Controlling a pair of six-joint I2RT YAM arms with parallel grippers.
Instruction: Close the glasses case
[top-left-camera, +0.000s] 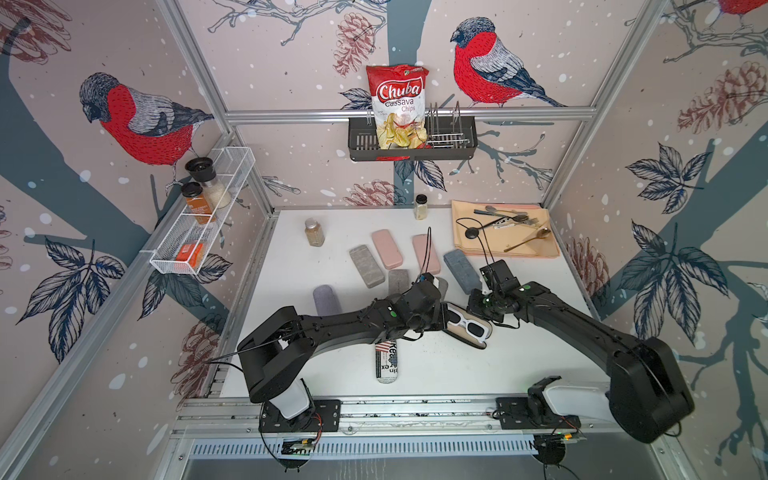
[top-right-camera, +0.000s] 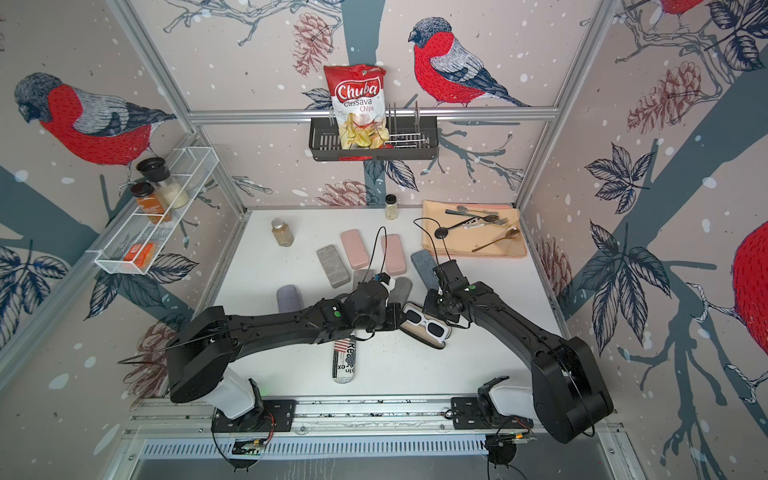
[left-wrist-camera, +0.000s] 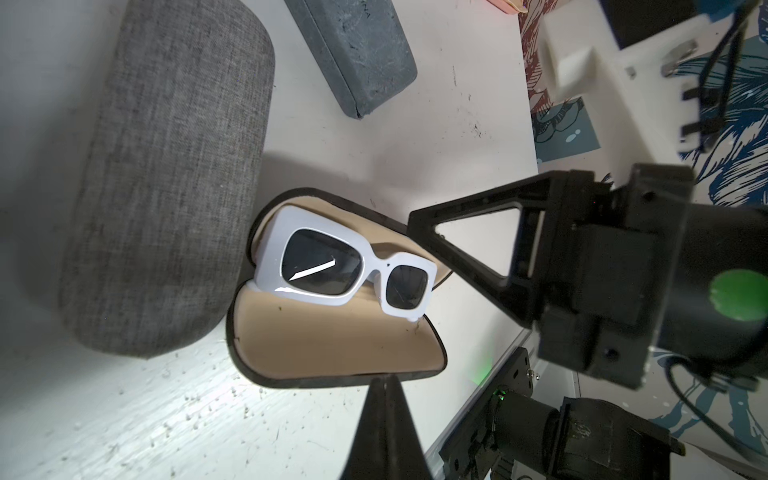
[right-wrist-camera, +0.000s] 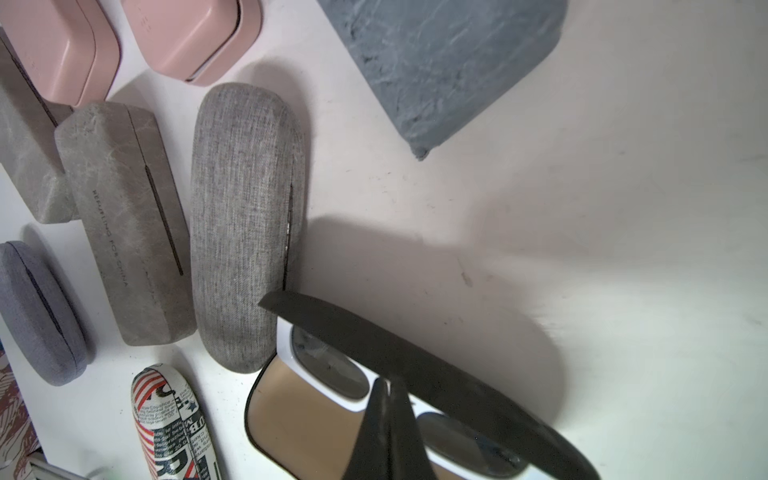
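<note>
The glasses case (left-wrist-camera: 336, 340), dark outside and beige inside, lies open on the table. White sunglasses (left-wrist-camera: 324, 264) rest inside it, along its far half. In the right wrist view the dark far half (right-wrist-camera: 432, 372) stands raised and hides part of the glasses. My left gripper is shut, its tip by the near rim, nothing visible between its fingers. Also shut, my right gripper is at the far half; its black finger (left-wrist-camera: 472, 204) overlaps that rim in the left wrist view. Whether either tip touches the case, I cannot tell.
Right beside the open case lies a closed grey fabric case (right-wrist-camera: 244, 224). A blue-grey case (right-wrist-camera: 456, 64) sits behind it, and a newsprint-patterned case (top-left-camera: 386, 364) lies to the left. A tray with utensils (top-left-camera: 512, 248) fills the back right. Bare table lies in front.
</note>
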